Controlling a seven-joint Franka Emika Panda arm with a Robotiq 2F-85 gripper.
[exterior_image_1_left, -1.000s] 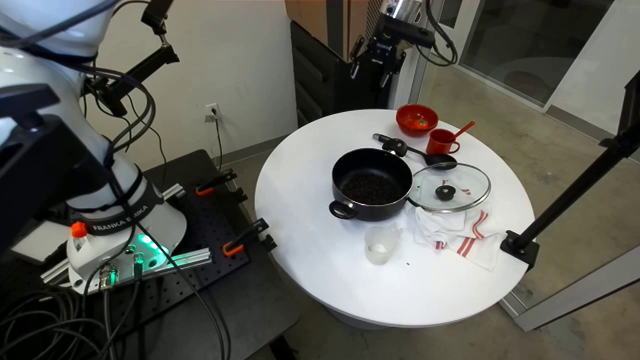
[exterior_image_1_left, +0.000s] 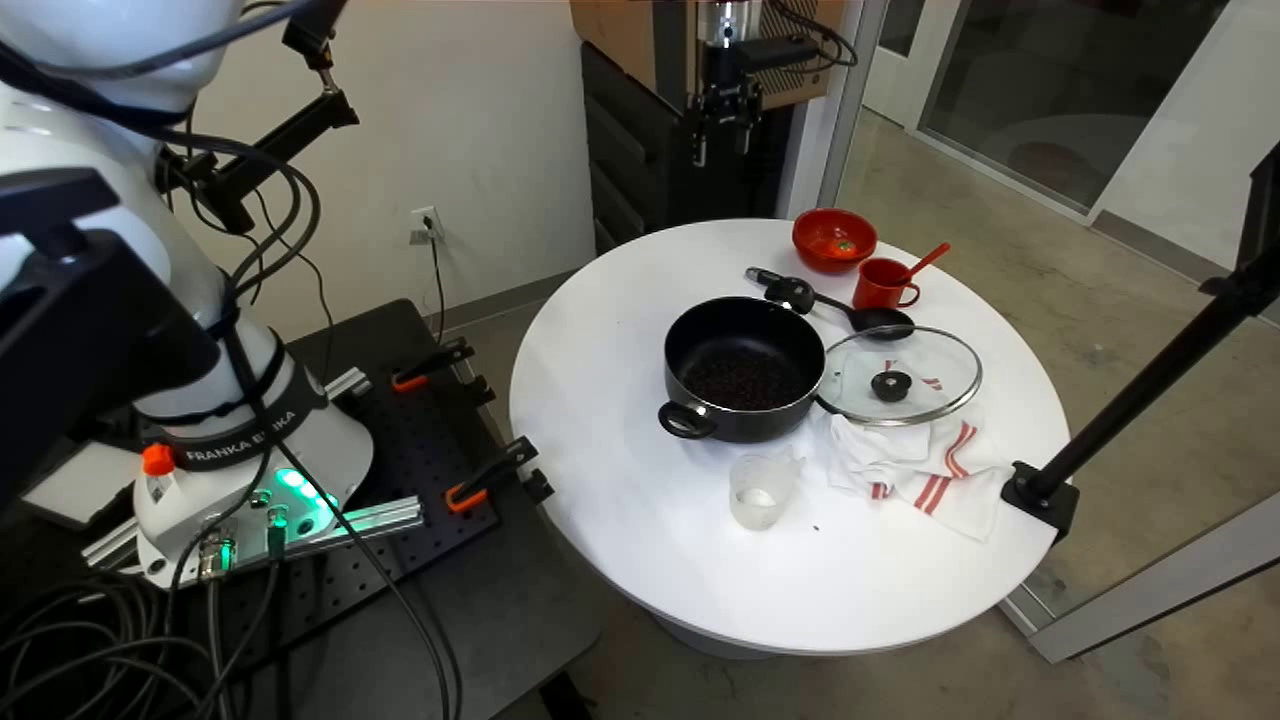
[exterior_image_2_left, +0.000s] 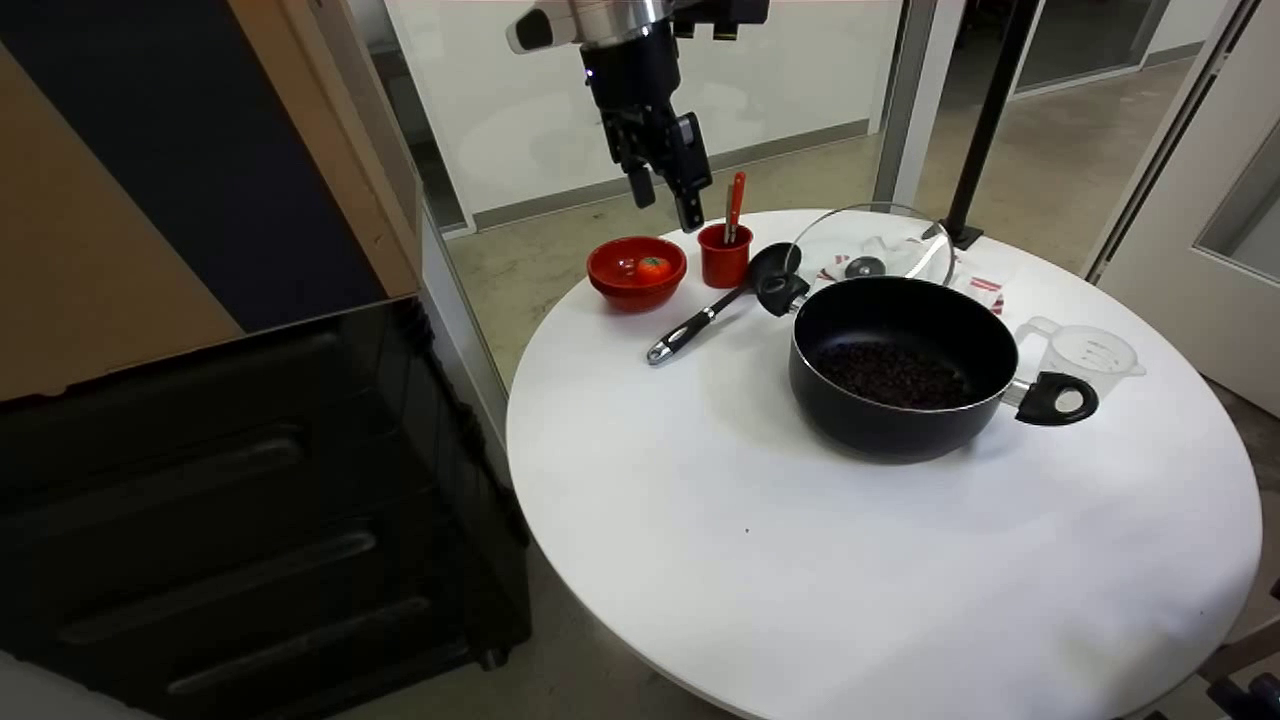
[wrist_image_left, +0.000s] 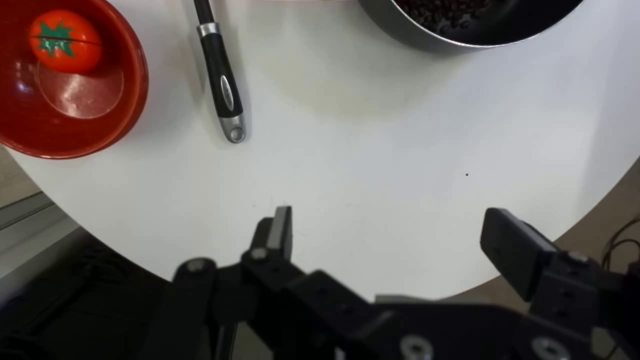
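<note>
My gripper is open and empty, its two fingers wide apart above the bare white table near its edge. In exterior view 1 the gripper (exterior_image_1_left: 722, 154) hangs high at the back, well above the tabletop. A black pot (exterior_image_1_left: 746, 414) holding dark beans (exterior_image_2_left: 890, 372) stands on the table. Left of it in the wrist view, the handle of a black ladle (wrist_image_left: 223, 84) points towards the gripper. A red bowl (wrist_image_left: 129, 114) with a toy tomato (wrist_image_left: 69, 51) in it sits at the upper left.
Behind the pot stands a red mug (exterior_image_2_left: 723, 258) with a red-handled utensil. A glass lid (exterior_image_1_left: 890, 385) rests on a striped towel (exterior_image_1_left: 960, 480). A clear measuring cup (exterior_image_1_left: 758, 498) stands beside the pot. The table's near left part is free.
In exterior view 1 the gripper has shifted left and turned from a tilt to hanging more nearly straight down. Nothing on the table has moved.
</note>
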